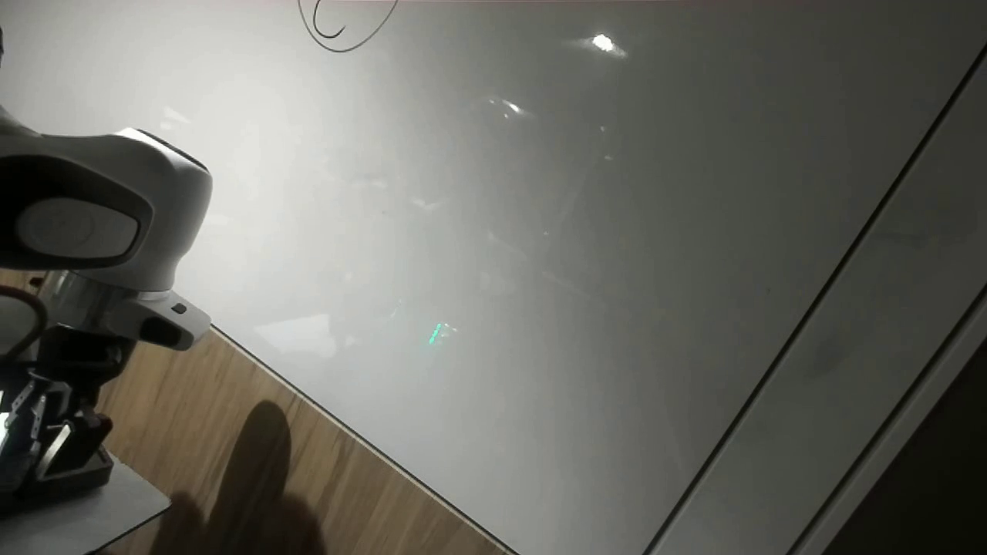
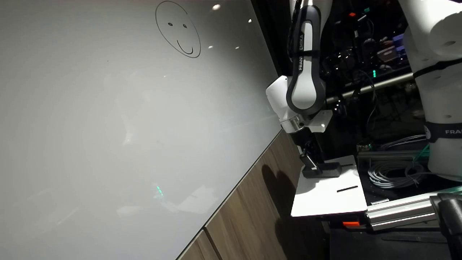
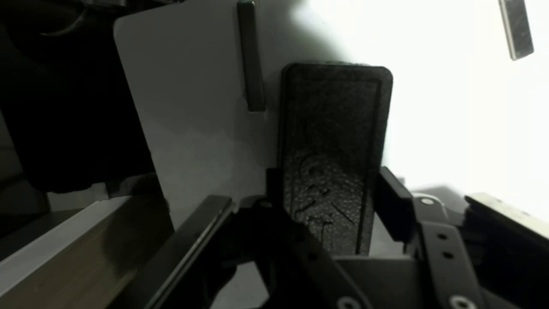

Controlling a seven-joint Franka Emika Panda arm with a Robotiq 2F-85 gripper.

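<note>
A black oblong block [image 3: 334,113], resembling a whiteboard eraser, is over the white shelf [image 2: 327,203]. My gripper is shut on the block, one finger along each long side in the wrist view. In exterior view 2 the dark block [image 2: 331,169] shows below the gripper [image 2: 312,162], close to the shelf; whether it touches the surface I cannot tell. Exterior view 1 catches the gripper [image 1: 54,435] at the lower left, partly cut off by the frame. The whiteboard [image 2: 108,108] carries a drawn smiling face [image 2: 178,29] near its top.
Thin dark bars lie on the shelf, including one bar [image 3: 252,62] beside the block and another bar [image 2: 347,189] farther out. Wood panelling [image 2: 242,208] runs below the whiteboard. The base of the robot arm [image 2: 441,86] and coiled cables [image 2: 389,175] occupy the right side.
</note>
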